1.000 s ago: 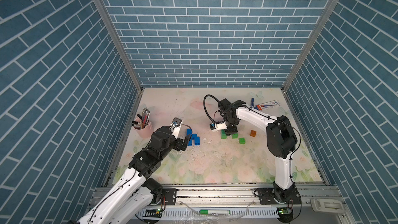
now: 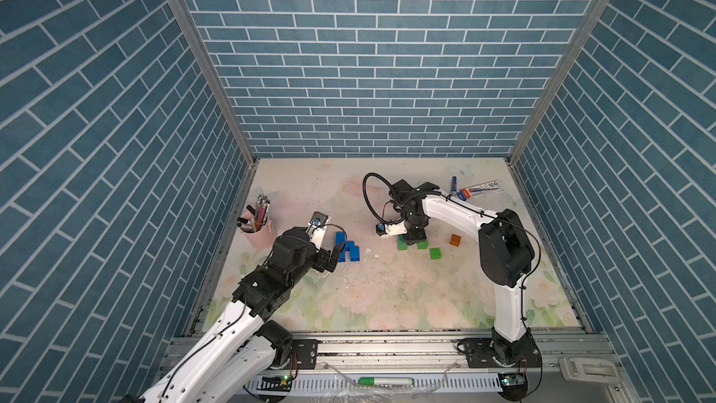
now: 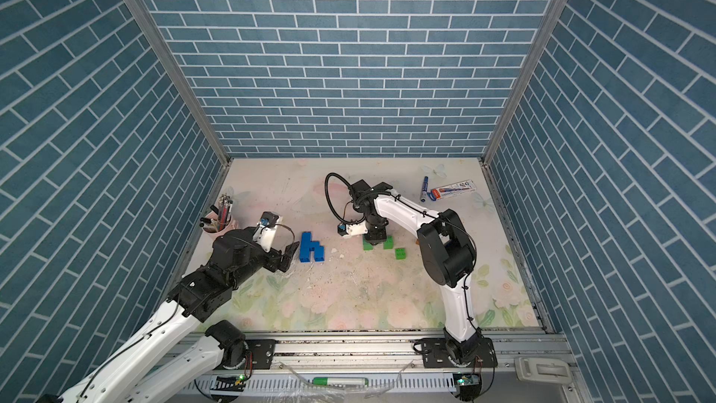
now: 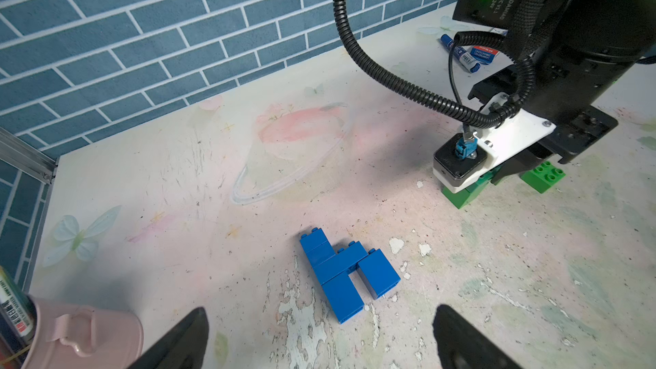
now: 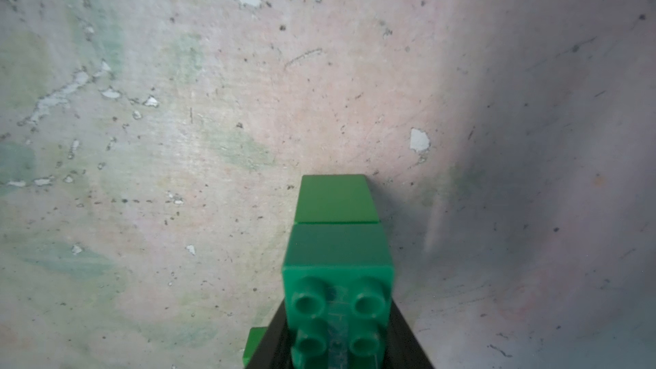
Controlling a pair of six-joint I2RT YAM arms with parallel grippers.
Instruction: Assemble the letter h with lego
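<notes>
Blue bricks (image 4: 341, 297) lie at center-left of the table, arranged like a small h. My right gripper is low over the table, shut on a dark green studded brick (image 5: 338, 246), which sits in line against a green brick (image 5: 335, 198); whether they are joined I cannot tell. Another green brick (image 4: 542, 176) lies beside them, and a small green one (image 2: 435, 253) nearer the front. My left gripper hangs open left of the blue bricks, nothing between its fingers.
An orange block (image 2: 455, 239) lies right of the green bricks. A pink pen cup (image 4: 85, 335) stands at the left; a marker (image 3: 423, 188) and packs lie at the back right. The front middle is clear.
My right gripper has shifted very slightly toward the left and front. The left arm is practically still.
</notes>
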